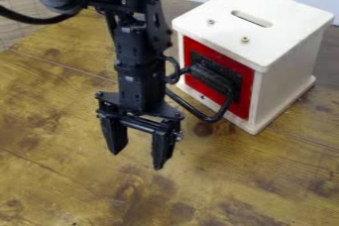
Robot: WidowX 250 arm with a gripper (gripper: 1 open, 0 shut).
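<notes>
My black gripper (139,145) hangs over the wooden floor in the middle-left of the view, its two fingers spread apart and pointing down, with nothing between them. To its right stands a white box (291,76) with a slot and two small screws on top. Its red front panel (200,48) carries a dark fitting, partly behind a looped black cable or handle beside my arm.
Bare wooden surface (79,185) fills the front and left. A pale wall lies behind the box, and a woven mat or panel shows at the top left.
</notes>
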